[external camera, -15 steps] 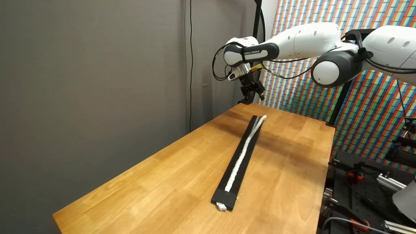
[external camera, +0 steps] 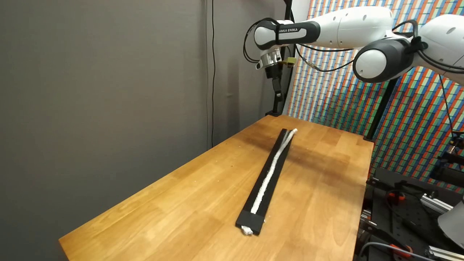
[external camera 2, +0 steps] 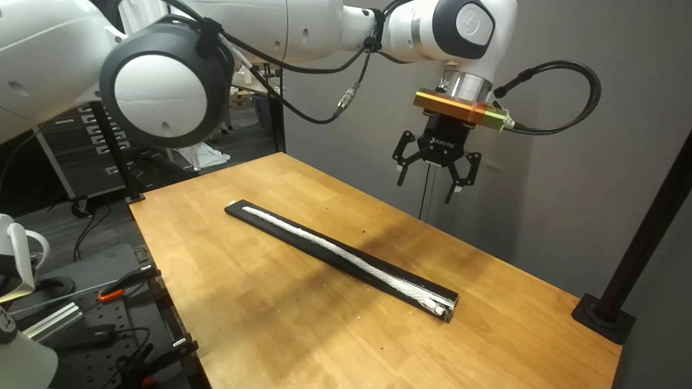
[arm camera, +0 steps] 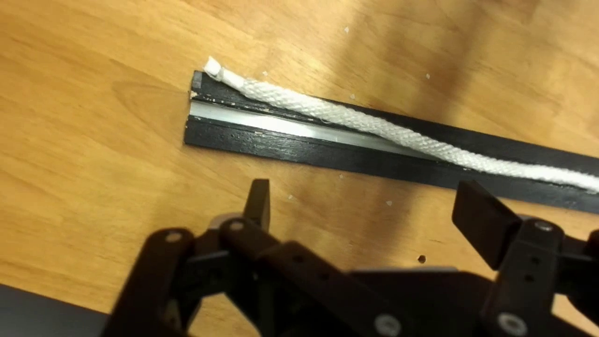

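A white braided rope point(arm camera: 348, 116) lies along a long black channel point(arm camera: 314, 149) on the table. Near the end seen in the wrist view, the rope leaves the silvery groove point(arm camera: 269, 123) and rests on the black side wall, its taped tip point(arm camera: 213, 68) poking just past the edge. Farther along, it follows the middle of the channel point(external camera 2: 305, 241). At the opposite end a black cover point(external camera: 251, 218) crosses over the rope, and a bit of rope sticks out beyond it. My gripper point(external camera 2: 425, 188) hangs open well above the table, nothing between its fingers.
The wooden table point(external camera: 174, 195) is bare around the channel. A black post point(external camera 2: 610, 304) stands at one corner, and a grey curtain wall point(external camera: 108, 87) runs along one side. Clamps and hardware point(external camera 2: 110, 324) crowd the opposite side.
My arm has risen, and the gripper has turned from a tilted pose to pointing more straight down. Rope and channel look unmoved.
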